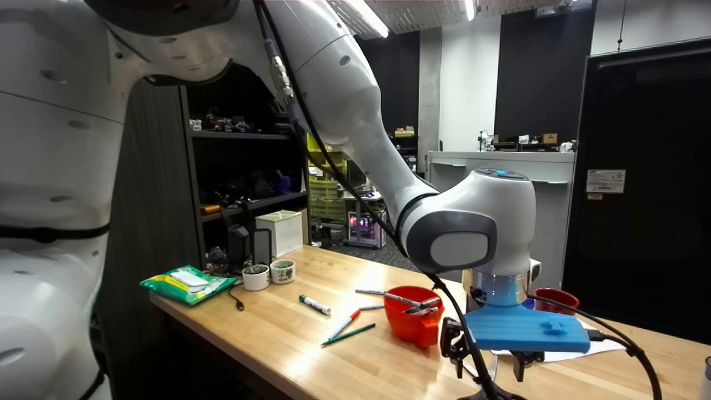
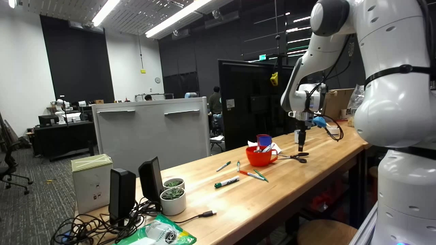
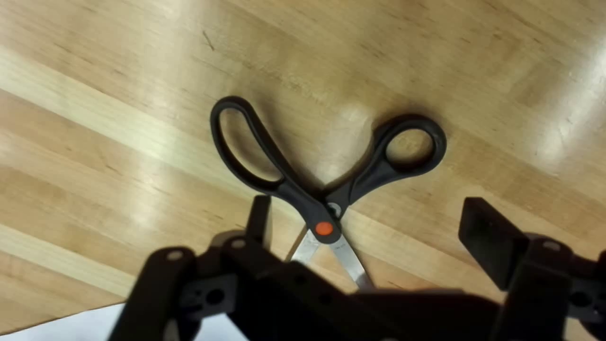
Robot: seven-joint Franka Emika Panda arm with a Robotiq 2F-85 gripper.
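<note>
Black-handled scissors [image 3: 324, 213] with an orange pivot dot lie spread open on the wooden table, their handle loops toward the top of the wrist view. My gripper stands open above them, its fingers apart on either side of the pivot and blades, with nothing gripped. In exterior view 1 the gripper [image 1: 490, 373] hangs over the scissors, which are partly hidden by the cable. Exterior view 2 has the gripper [image 2: 301, 147] just over the scissors [image 2: 300, 157]; whether it touches them I cannot tell.
A red mug [image 2: 261, 157] holding pens stands close to the scissors. Several markers and pens, including a green-capped marker [image 2: 227, 182], lie on the table. Behind are a blue cup [image 2: 265, 141] and white paper [image 1: 573, 351]. Two potted succulents [image 1: 269, 274] sit farther away.
</note>
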